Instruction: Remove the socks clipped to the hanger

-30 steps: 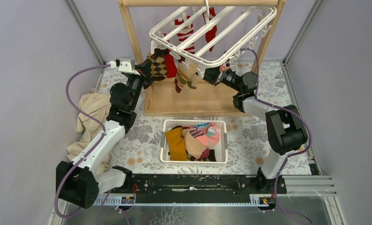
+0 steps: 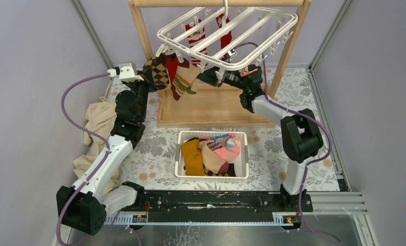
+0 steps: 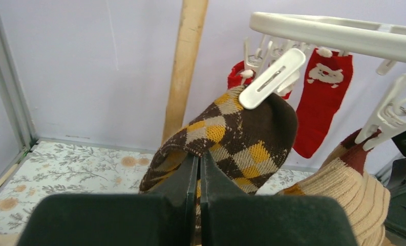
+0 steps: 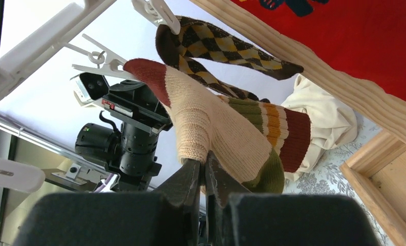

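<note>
A white hanger point(image 2: 228, 31) holds clipped socks. At its left hangs an argyle brown-yellow sock point(image 3: 252, 154); my left gripper is shut on its lower part. Beside it, a cream sock point(image 4: 221, 128) with maroon, green and orange stripes hangs from a clip, and my right gripper is shut on it. Red socks point(image 3: 323, 102) hang farther back.
A wooden frame point(image 2: 282, 56) carries the hanger over a wooden board. A white basket point(image 2: 211, 176) with several socks stands at the front middle. A beige cloth point(image 2: 99, 120) lies at the left.
Both arms have moved left in the top view, with the hanger and the held socks shifting left along with them.
</note>
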